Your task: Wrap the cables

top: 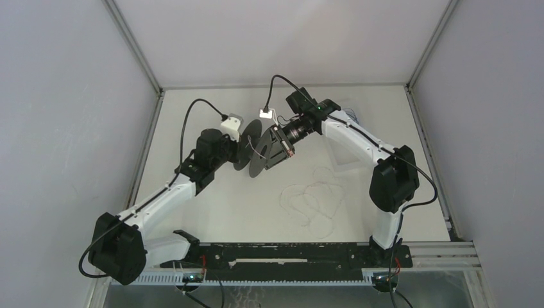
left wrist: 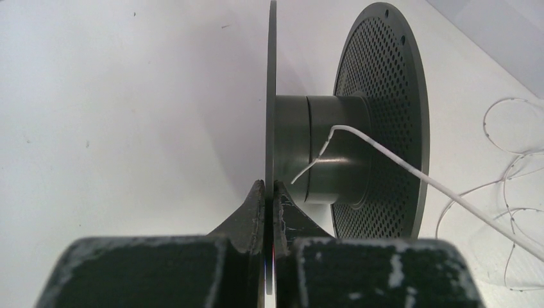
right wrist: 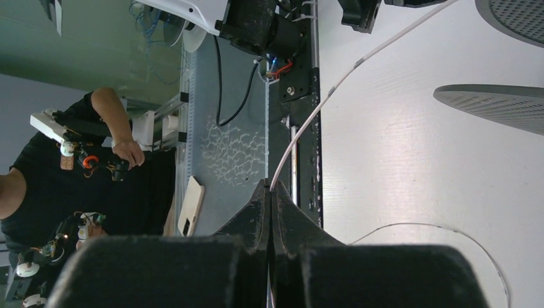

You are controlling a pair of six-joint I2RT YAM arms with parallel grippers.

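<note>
Held up over the table is a dark grey spool with two round flanges (left wrist: 385,122) and a bare-looking hub (left wrist: 337,179). My left gripper is shut on the rim of the near flange, seen edge-on in the left wrist view. A white cable (left wrist: 442,187) crosses the spool, its bent free end lying in front of the hub; whether it touches the hub I cannot tell. In the right wrist view my right gripper is shut on the cable (right wrist: 314,112), which rises from its fingertips toward the upper right. From above, that gripper is beside the right flange (top: 258,160).
Loose loops of thin cable (top: 312,199) lie on the table to the right of centre. A clear tray (top: 346,160) stands behind the right arm, with a blue coil (top: 351,114) at its back. The table's front left is bare.
</note>
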